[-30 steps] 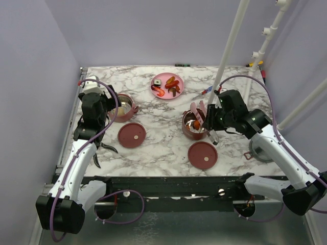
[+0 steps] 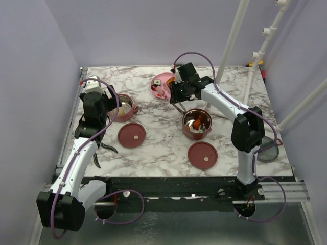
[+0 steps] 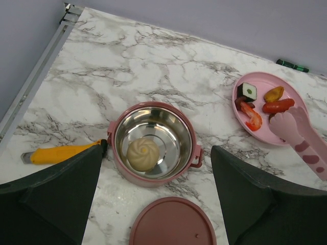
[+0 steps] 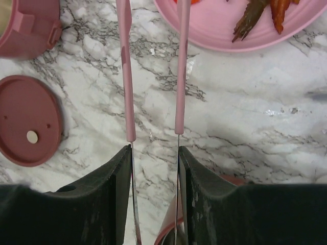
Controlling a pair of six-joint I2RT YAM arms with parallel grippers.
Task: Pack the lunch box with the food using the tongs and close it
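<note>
My right gripper (image 2: pixel 175 95) is shut on a pair of pink tongs with metal ends (image 4: pixel 182 76); their two arms stand apart. In the left wrist view the paw-shaped tongs (image 3: pixel 294 130) reach over the front edge of the pink plate (image 3: pixel 239 109). On that plate are a sushi roll (image 3: pixel 248 91), a shrimp (image 3: pixel 251 117), a sausage (image 3: pixel 278 105) and a potato wedge (image 3: pixel 274 93). The right pot (image 2: pixel 190 135) contains orange food (image 2: pixel 197 122). My left gripper hangs open above the left pot (image 3: pixel 148 179), which holds a pale bun (image 3: pixel 143 154).
Two round dark-pink lids, the left lid (image 2: pixel 132 135) and the right lid (image 2: pixel 203 155), lie in front of the pots. A yellow-handled tool (image 3: pixel 61 153) rests left of the left pot. At the right edge sits a glass lid (image 2: pixel 267 151). The marble between the pots is clear.
My right gripper, carrying the tongs, has moved left and back from above the right pot toward the plate. The left arm has stayed in place.
</note>
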